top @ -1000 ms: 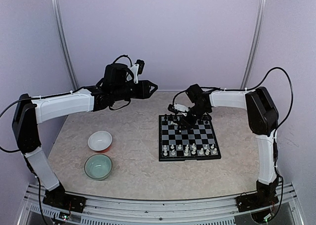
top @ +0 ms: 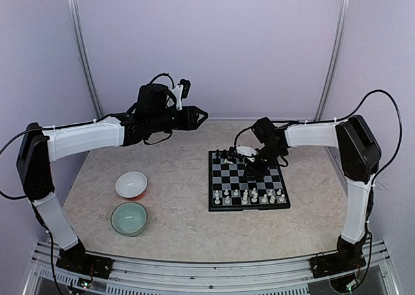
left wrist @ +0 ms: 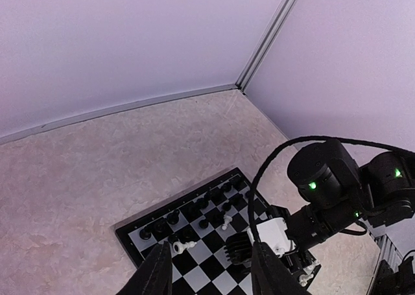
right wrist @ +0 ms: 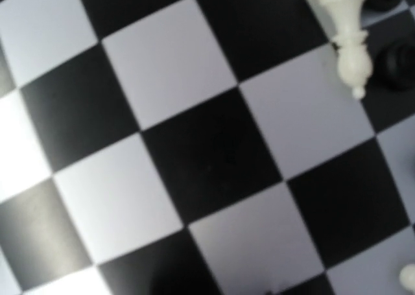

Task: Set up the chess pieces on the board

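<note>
The chessboard (top: 227, 178) lies right of the table's middle. Along its near edge stand white pieces (top: 245, 196) in rows. Black pieces (left wrist: 173, 217) line the far side, some hidden in the top view by the right arm. Among them lie two white pieces, one tipped white piece (left wrist: 183, 246) and another white piece (left wrist: 225, 222). The right wrist view shows a white piece (right wrist: 353, 55) on its side beside black ones. My right gripper (top: 254, 176) is open low over the board, its fingers barely visible. My left gripper hangs high left of the board, fingers apart, empty.
At the left of the table stand a white bowl (top: 131, 185) and a green bowl (top: 129, 218). Bare table (top: 175, 178) lies between them and the board. The right arm (top: 311, 135) reaches over the board's far right.
My right gripper has moved toward the near side and right over the board, uncovering some far squares. The left arm looks still.
</note>
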